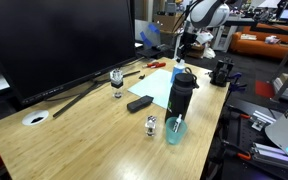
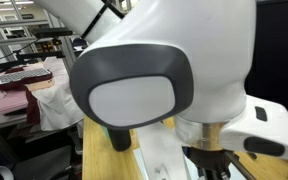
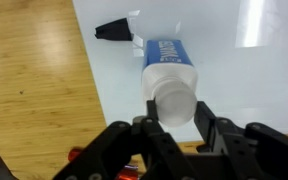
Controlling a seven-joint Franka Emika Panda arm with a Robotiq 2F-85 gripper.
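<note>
In the wrist view a small bottle with a blue label (image 3: 164,50) and a round white cap (image 3: 174,103) stands over a white sheet (image 3: 109,65). My gripper is shut on the bottle, its dark fingers on both sides of the cap. Farther off, at the back right of the table in exterior view 1, the white arm (image 1: 206,16) reaches down to the bottle (image 1: 179,67). Exterior view 2 is mostly filled by the white arm (image 2: 209,55), and the bottle cannot be made out there.
A black flask (image 1: 183,98) and a teal bowl (image 1: 175,132) stand toward the table's right edge. A black case (image 1: 140,103) and a small metallic item (image 1: 150,125) lie mid-table. The wooden left part (image 1: 64,145) is clear. A black clip-like piece (image 3: 113,29) lies beside the bottle.
</note>
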